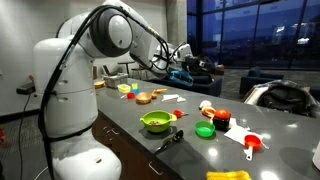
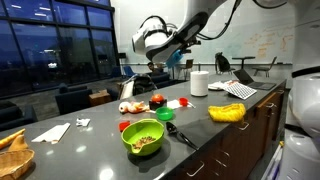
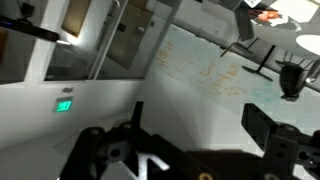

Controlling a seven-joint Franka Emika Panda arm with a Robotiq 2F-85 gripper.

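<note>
My gripper (image 1: pixel 205 68) hangs high above the far part of the counter, well clear of the objects. In the wrist view the gripper is open, its two dark fingers far apart with only a wall and whiteboard beyond. On the counter stand a large green bowl (image 1: pixel 157 122) with something small inside, a small green dish (image 1: pixel 205 129) and a red pot (image 1: pixel 222 117). A black ladle (image 2: pixel 182 134) lies beside the large bowl. A red ladle (image 1: pixel 252 142) rests to the right, and a bunched yellow cloth (image 2: pixel 228 113) lies near the counter edge.
A white cloth (image 2: pixel 52 133) lies on the counter, with a wicker basket (image 2: pixel 14 162) at its near left end. A white cylinder (image 2: pixel 199 84) stands at the other end. Bare counter (image 1: pixel 200 153) shows between the black ladle and the yellow cloth.
</note>
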